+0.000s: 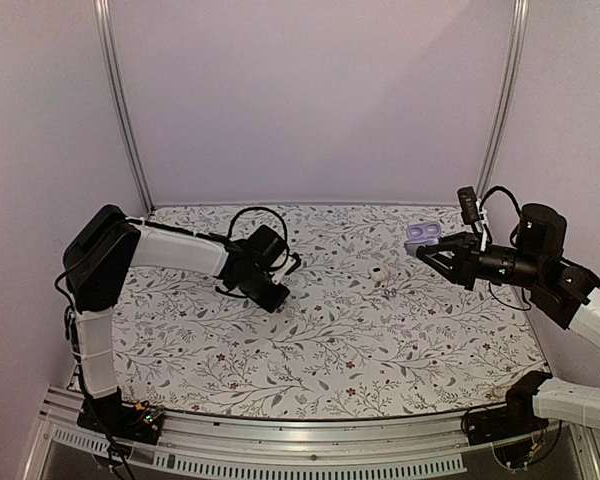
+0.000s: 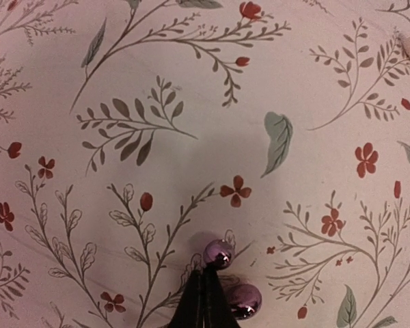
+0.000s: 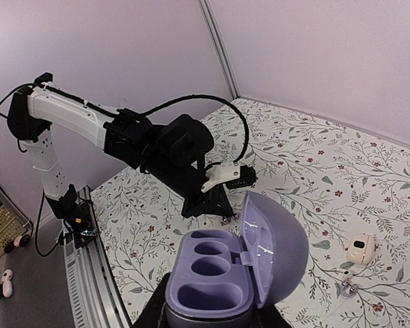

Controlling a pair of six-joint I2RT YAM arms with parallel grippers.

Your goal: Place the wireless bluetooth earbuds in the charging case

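Observation:
The lavender charging case (image 3: 212,273) is held upright with its lid (image 3: 280,253) open, and the hollows that show look empty. My right gripper (image 1: 421,252) is shut on this case, above the right side of the table. A shiny purple earbud with two rounded ends (image 2: 219,253) lies on the table. At it, my left gripper is shut, its narrow tips beside and partly over the earbud's middle. No part of the earbud shows between the fingers; whether they touch it, I cannot tell. A second shiny earbud (image 3: 347,288) lies on the cloth in the right wrist view.
A small cream-white object with a dark spot (image 3: 361,249) stands near the second earbud; the top view has it right of centre (image 1: 379,273). Flowered cloth (image 1: 310,370) covers the table, its front half clear. Pale walls enclose the back and sides.

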